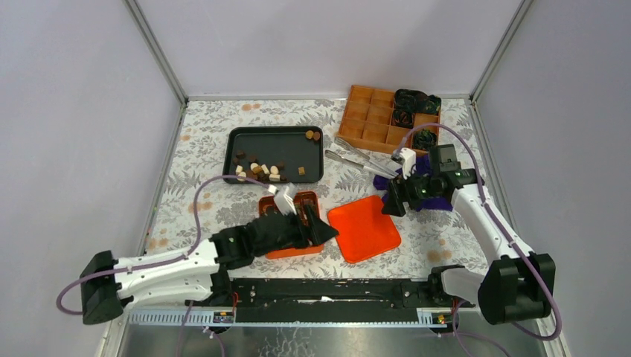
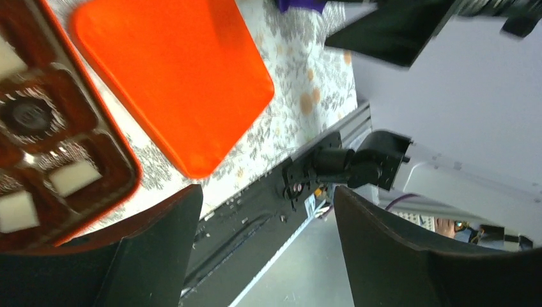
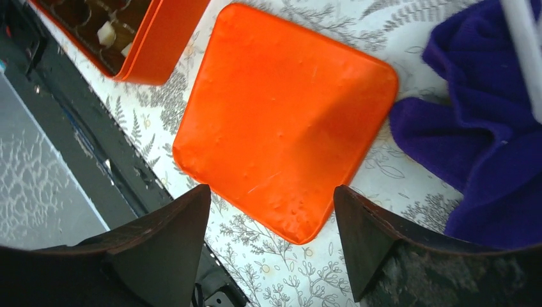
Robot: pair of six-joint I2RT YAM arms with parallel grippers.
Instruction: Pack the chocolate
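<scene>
The orange chocolate box (image 1: 289, 252) lies under my left gripper (image 1: 314, 227); its brown compartments hold some white and dark pieces, seen at the left of the left wrist view. The flat orange lid (image 1: 363, 229) lies to its right, between my two grippers. My right gripper (image 1: 396, 199) hovers near the lid's upper right, beside the purple cloth (image 3: 486, 166). Both grippers have their fingers apart, with nothing seen between them. A dark tray (image 1: 283, 141) behind the box holds loose chocolates.
Metal tongs (image 1: 350, 162) lie between the dark tray and the cloth. A wooden divided organizer (image 1: 364, 111) with dark coils stands at the back right. Bare table shows at the left and near right.
</scene>
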